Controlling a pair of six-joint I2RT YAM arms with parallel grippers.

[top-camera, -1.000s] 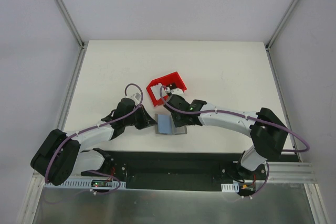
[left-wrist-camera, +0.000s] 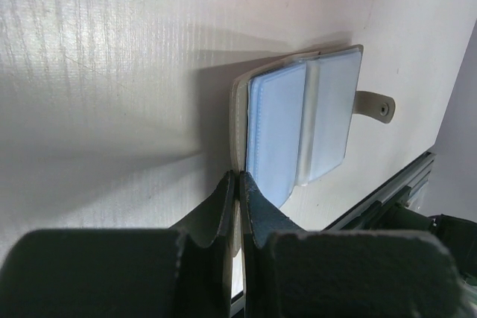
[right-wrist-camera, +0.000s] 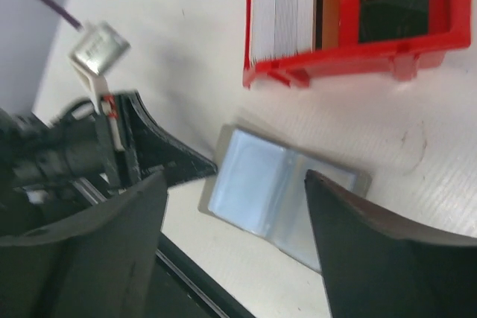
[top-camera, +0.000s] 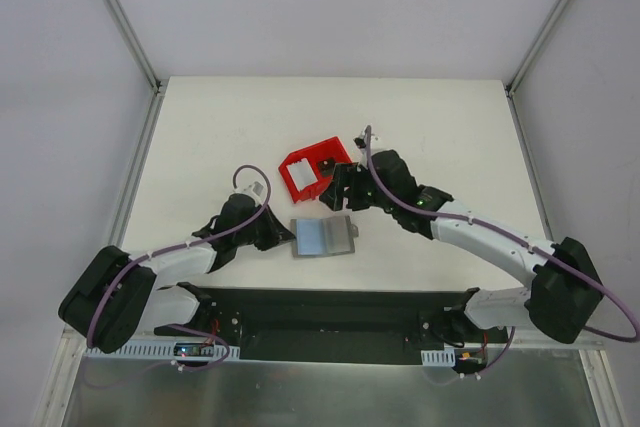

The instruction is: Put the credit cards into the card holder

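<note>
An open card holder (top-camera: 323,236), grey-brown with a blue sleeve (left-wrist-camera: 277,132), a clear sleeve and a snap tab, lies on the table. My left gripper is shut at its left edge, the fingertips meeting on or beside that edge; whether they pinch it is unclear. A red box (top-camera: 316,169) behind holds a stack of white cards (right-wrist-camera: 279,9) and some dark items. My right gripper is parted, above and to the right of the holder, with nothing seen between its fingers.
The white table (top-camera: 450,127) is clear around the box and holder. A dark gap runs along its front edge, with grey walls at the sides.
My right arm has risen and moved right and slightly up in the top view, away from over the holder, uncovering its right half. The left arm is nearly still.
</note>
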